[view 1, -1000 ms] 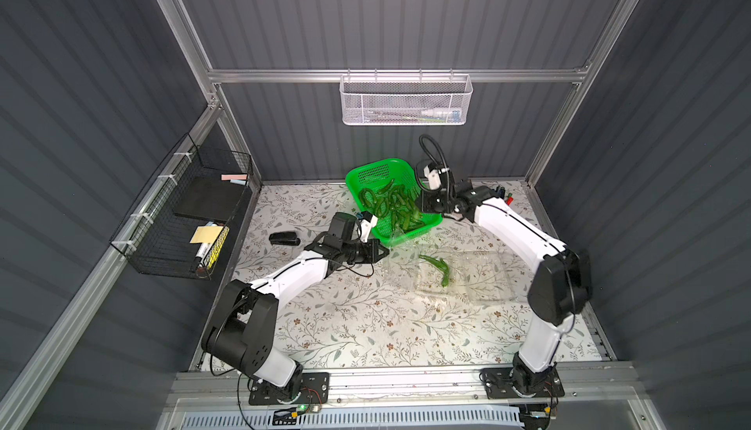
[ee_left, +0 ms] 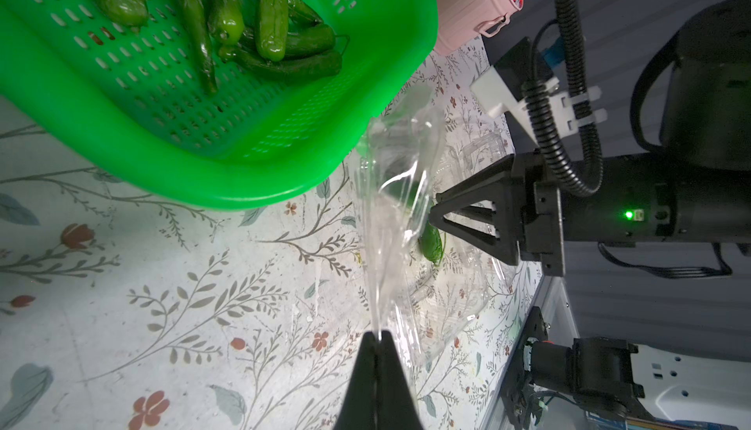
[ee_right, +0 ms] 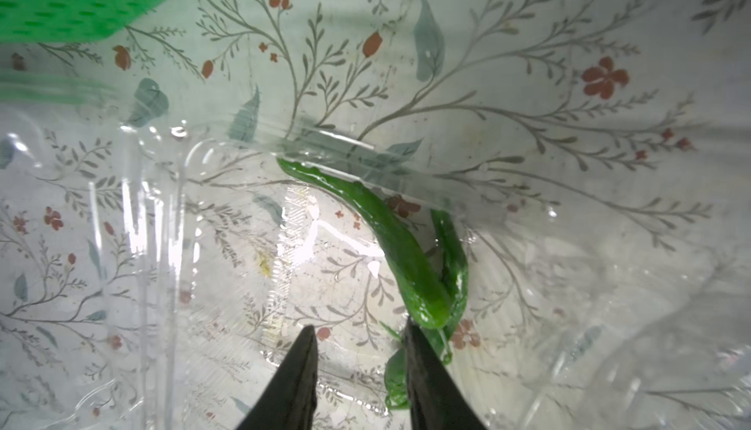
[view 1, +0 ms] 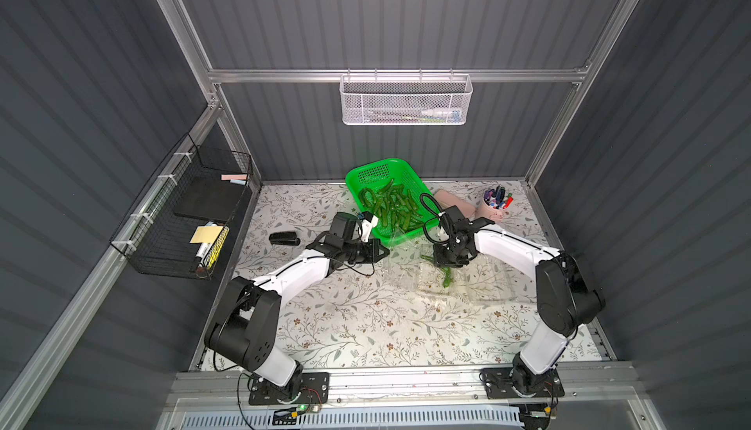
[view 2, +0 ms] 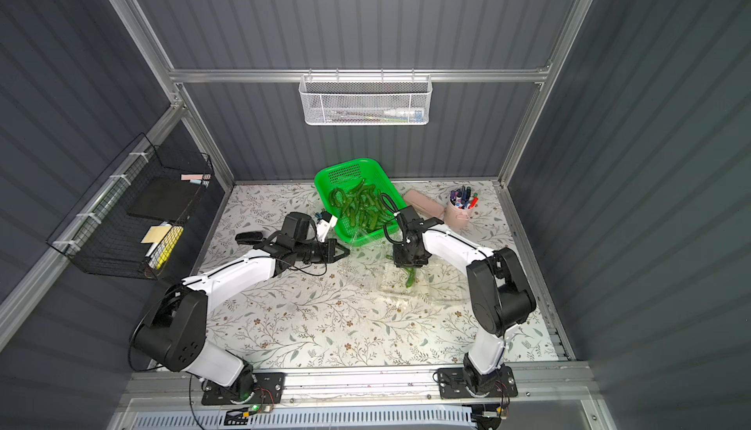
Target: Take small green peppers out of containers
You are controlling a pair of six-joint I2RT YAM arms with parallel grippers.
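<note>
A clear plastic container (view 1: 485, 281) lies on the table with several green peppers (ee_right: 391, 242) inside. My right gripper hangs open just above them, nothing visible between its fingers. My left gripper is shut at the left of the container; clear plastic (ee_left: 399, 187), seemingly part of the container, rises at its fingertips, and I cannot tell if it is pinched. The green basket (view 1: 360, 176) behind holds many green peppers.
A pink cup of pens (view 1: 491, 209) and a pink item (view 1: 457, 199) stand at the back right. A black object (view 1: 283, 238) lies at the left. The front of the table is clear. A wire basket (view 1: 187, 219) hangs on the left wall.
My right gripper has come forward and down from over the green basket to the clear container. My left arm has stayed about the same.
</note>
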